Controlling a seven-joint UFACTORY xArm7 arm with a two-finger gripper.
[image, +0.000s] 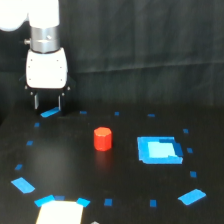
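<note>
Near the top left, my gripper (48, 102) hangs over the back of the black table, its white body above. The two dark fingers stand apart, open, with nothing seen between them. A red block (103, 139), which looks six-sided, stands on the table to the right of the gripper and nearer the camera. Farther right lies a blue square (144, 151) with a pale, nearly white middle. Whether it is a shallow tray or a flat marking I cannot tell. The gripper is apart from both.
Several small blue marks dot the black table, with larger blue strips (192, 197) toward the corners. A bright white object (60, 213) is cut off at the bottom left edge. Dark cloth (150, 50) hangs behind. Between block and square the table is clear.
</note>
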